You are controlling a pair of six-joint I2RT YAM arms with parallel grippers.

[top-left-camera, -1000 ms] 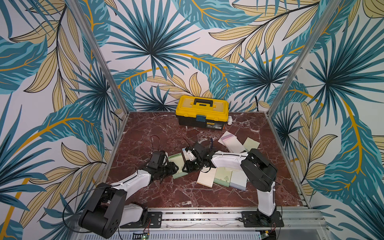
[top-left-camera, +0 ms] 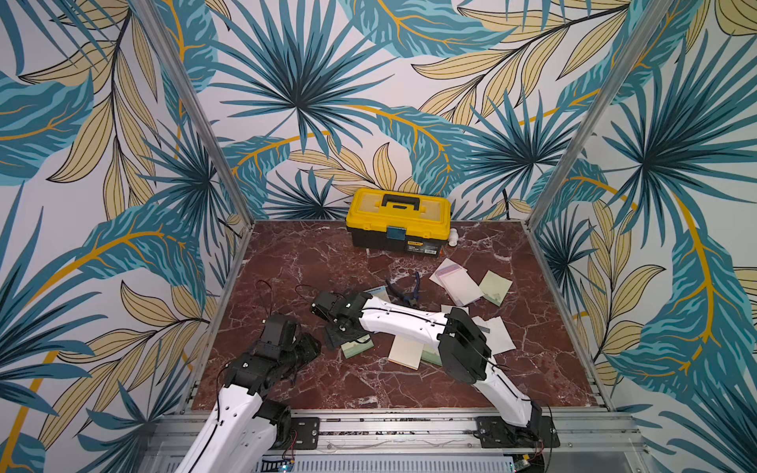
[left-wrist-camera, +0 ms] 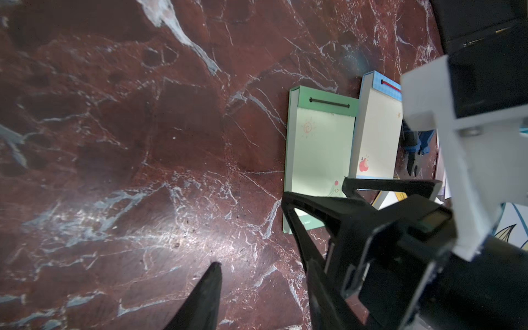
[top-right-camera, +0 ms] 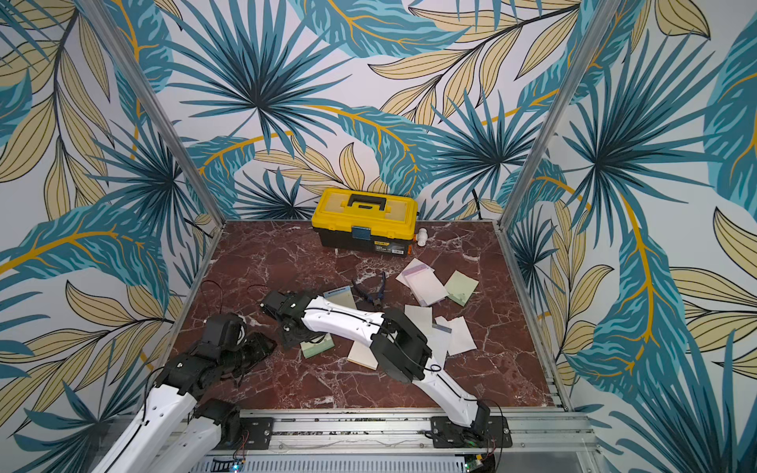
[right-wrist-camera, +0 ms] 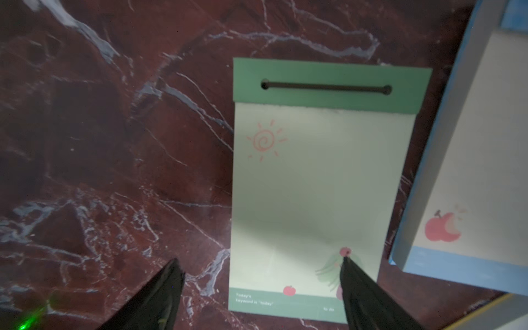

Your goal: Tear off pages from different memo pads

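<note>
A green memo pad (right-wrist-camera: 313,198) with a sun drawing and binding strip lies on the marble table, beside a blue-edged pad (right-wrist-camera: 478,154) with an apple drawing. My right gripper hovers over the green pad's lower part, open with nothing between its blurred fingertips. The right arm covers part of that pad in the top views. My left gripper is left of and nearer than the pads, fingers apart over bare table.
More pads and loose sheets (top-left-camera: 461,283) lie to the right, with dark pliers (top-left-camera: 403,293) behind. A yellow toolbox (top-left-camera: 398,220) stands at the back. The table's left side is mostly clear.
My left gripper has drawn back leftward and toward the near edge, away from the green pad. My right gripper has moved leftward over that pad as its arm swung round.
</note>
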